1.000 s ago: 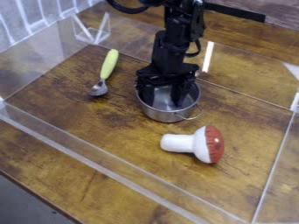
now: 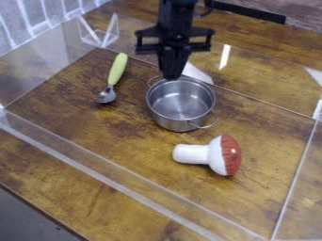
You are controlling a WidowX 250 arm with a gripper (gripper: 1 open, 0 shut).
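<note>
My black gripper (image 2: 174, 58) hangs above and just behind a steel pot (image 2: 180, 109), clear of its rim; it looks shut, with nothing visible between the fingers. The pot stands in the middle of the wooden table, and its inside appears empty. A spoon (image 2: 115, 73) with a light green handle lies to the pot's left. A white brush-like object (image 2: 193, 154) with a red, rounded end lies in front of the pot, to the right.
Clear low walls edge the wooden table (image 2: 88, 160). A patch of white glare (image 2: 195, 72) is partly visible behind the pot. The front left of the table is bare.
My gripper has risen up and back out of the pot, uncovering its interior. The pot, spoon and white object look unmoved.
</note>
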